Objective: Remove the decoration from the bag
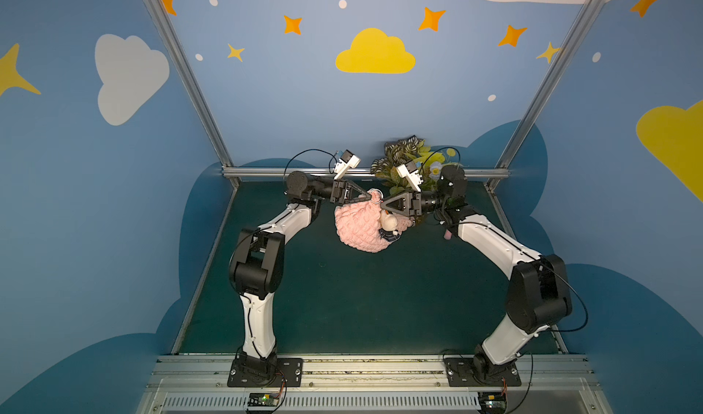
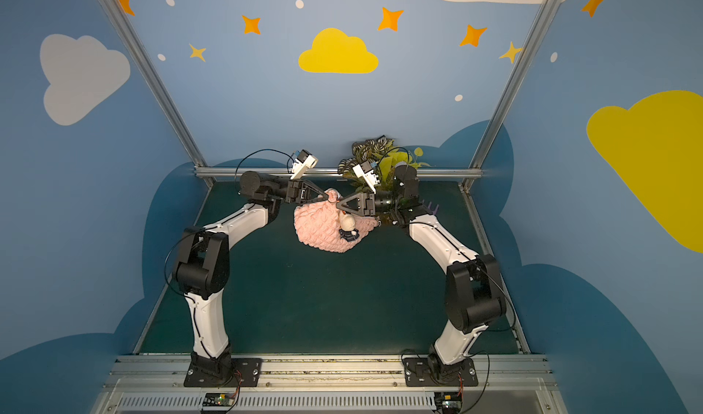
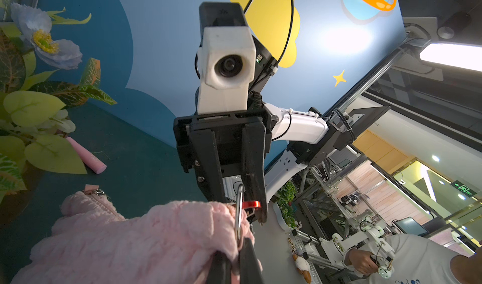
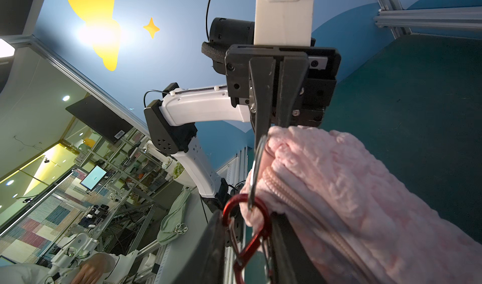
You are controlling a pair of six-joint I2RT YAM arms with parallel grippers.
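Note:
A pink, quilted-looking bag [image 1: 361, 227] lies at the back middle of the table. The decoration, a small doll with a pale round head [image 1: 389, 223] and dark clothing, rests against its right side. A red carabiner [image 4: 246, 253] hooks onto a silver ring [image 4: 256, 171] at the bag's upper corner. My left gripper [image 1: 370, 196] is shut at that corner, with the thin ring running between its fingertips in the left wrist view. Opposite it, my right gripper [image 1: 383, 204] is partly open, its two fingers on either side of the carabiner. The carabiner's lower end is cut off in the right wrist view.
Behind the arms, a leafy plant with pale flowers [image 3: 45, 40] stands near the back wall. A pink stick-like object [image 3: 86, 156] lies by it. The green table [image 1: 366, 304] is bare in front of the bag.

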